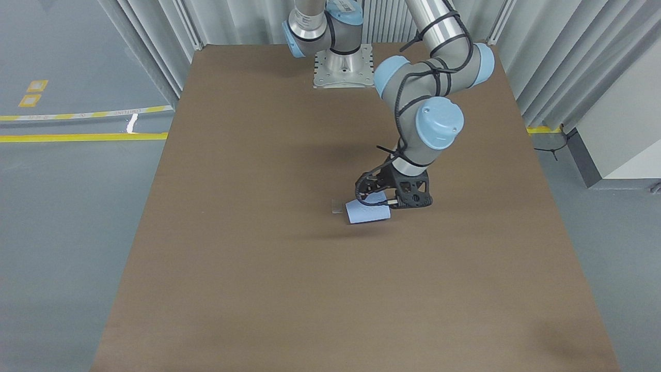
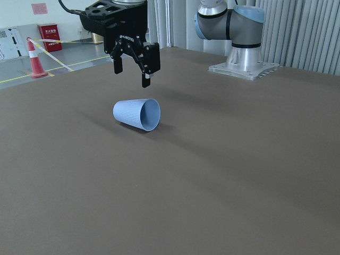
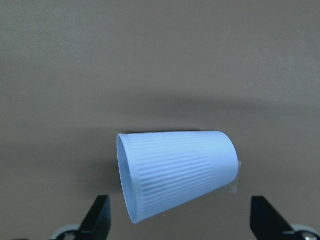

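A light blue ribbed cup (image 3: 175,172) lies on its side on the brown table (image 1: 334,297), partly covered by my gripper (image 1: 396,189) in the front view. In the left view, my gripper (image 2: 131,71) hangs above the cup (image 2: 127,112) with its fingers apart and nothing between them. The wrist view shows the cup between and just beyond my two open fingertips, its mouth facing left. A small clear piece (image 3: 227,187) lies at the cup's closed end.
My arm (image 2: 244,48) stands on a base plate at the back of the table. The table around the cup is otherwise bare.
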